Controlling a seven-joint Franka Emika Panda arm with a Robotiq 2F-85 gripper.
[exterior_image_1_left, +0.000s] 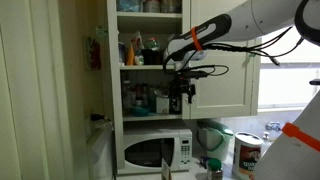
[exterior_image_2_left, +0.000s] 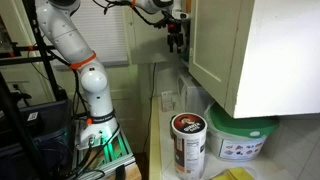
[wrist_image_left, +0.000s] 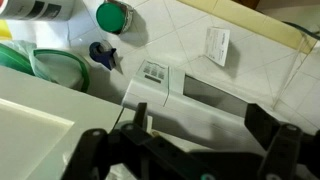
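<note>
My gripper (exterior_image_1_left: 182, 98) hangs in front of the lowest cabinet shelf, beside the edge of the white cabinet door (exterior_image_1_left: 222, 75). In the second exterior view the gripper (exterior_image_2_left: 178, 42) points downward near the cabinet. The wrist view shows its two black fingers (wrist_image_left: 262, 125) far apart, so it is open, with nothing visibly held between them. Below the cabinet stands a white microwave (exterior_image_1_left: 158, 148); its keypad (wrist_image_left: 152, 72) shows beyond the fingers in the wrist view. Whether the gripper touches the door cannot be told.
Shelves (exterior_image_1_left: 151, 68) hold several jars and packages. On the counter, right of the microwave, are a green-lidded jar (wrist_image_left: 113, 16), a large tub (exterior_image_2_left: 188, 145) and a green-lidded container (exterior_image_2_left: 235, 132). A small chrome tap is visible on the tiles.
</note>
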